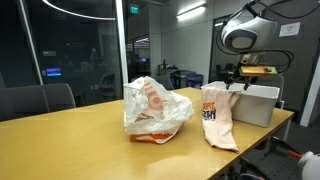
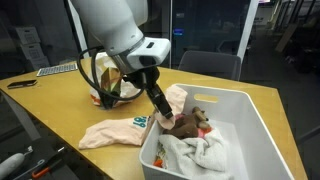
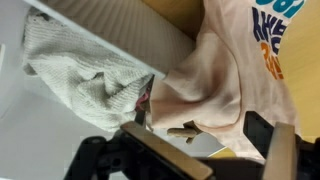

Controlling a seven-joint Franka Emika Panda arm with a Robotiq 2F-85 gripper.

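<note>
A pale pink cloth [image 1: 217, 125] with printed lettering drapes over the near wall of a white box [image 1: 262, 107], its lower part spread on the table. In exterior view 2 the cloth [image 2: 115, 133] runs from the table up and over the rim to the inside. My gripper is open above the rim, its dark fingers [image 3: 283, 150] wide apart. In the wrist view the pink cloth [image 3: 205, 85] lies below and between them, apparently not gripped. Inside the box are a white towel [image 2: 200, 153] and a brown plush toy [image 2: 188, 126].
A crumpled white bag [image 1: 155, 112] stands on the wooden table [image 1: 70, 140], left of the cloth. Much of the table further left is clear. The box walls [image 2: 262, 150] rise close to my gripper. Chairs [image 2: 208, 65] stand behind the table.
</note>
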